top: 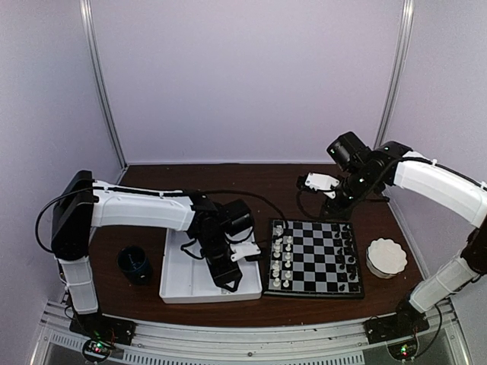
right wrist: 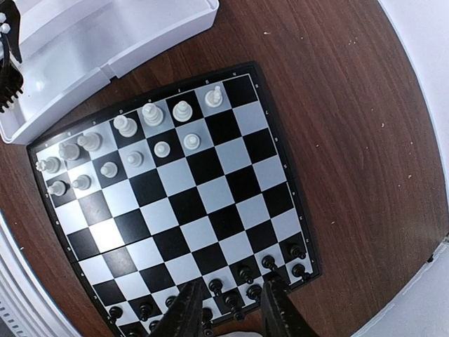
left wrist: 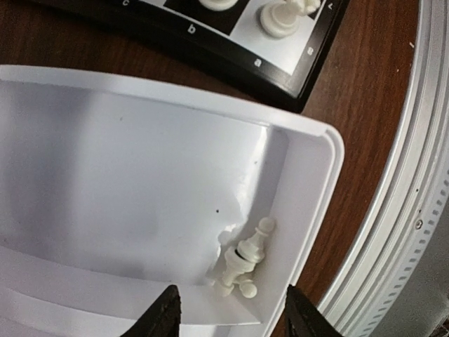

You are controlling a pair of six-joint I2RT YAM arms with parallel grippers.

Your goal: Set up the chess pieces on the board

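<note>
Two white pawns (left wrist: pixel 250 247) lie in the corner of the white tray (left wrist: pixel 161 133), touching each other, in the left wrist view. Above that corner is my left gripper, its fingers apart and nothing between them. In the top view the left arm hides the pawns. The chessboard (top: pixel 308 290) stands right of the tray, white pieces (right wrist: pixel 152 114) along its tray side and black pieces (right wrist: pixel 232 302) along the opposite side. In the right wrist view, two squares of the white pawn row, toward one end, are empty. My right gripper hovers open and empty, higher than the board.
A dark blue cup (top: pixel 135 265) stands left of the tray. On the right is a round container with a white scalloped top (top: pixel 386 256). Bare table (top: pixel 221 179) lies behind the tray; the tray's walls rise close around the pawns.
</note>
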